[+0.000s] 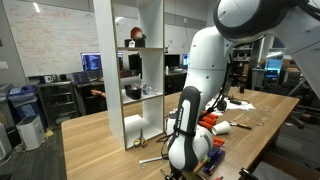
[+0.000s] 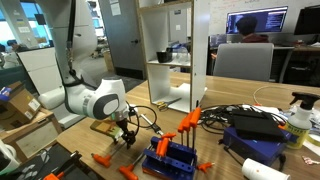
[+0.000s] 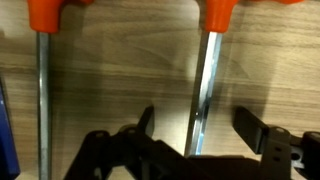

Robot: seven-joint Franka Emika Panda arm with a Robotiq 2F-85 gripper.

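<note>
In the wrist view a screwdriver with an orange handle (image 3: 219,14) and a bare metal shaft (image 3: 206,85) lies on the wooden table. Its shaft runs down between the fingers of my gripper, nearer the right one. Both fingers stand apart from the shaft, with visible gaps on each side. A second orange-handled screwdriver (image 3: 44,95) lies to the left, outside the fingers. In exterior view 2 my gripper (image 2: 123,140) is low over the table, at its near left part; what lies under it is hard to make out.
A blue container (image 2: 172,160) with orange-handled tools stands right of my gripper. Beyond are a dark case (image 2: 255,130), a spray bottle (image 2: 300,115) and a white shelf (image 2: 175,97). Loose orange tools (image 2: 102,159) lie in front. Bare table (image 1: 85,140) shows beside the shelf.
</note>
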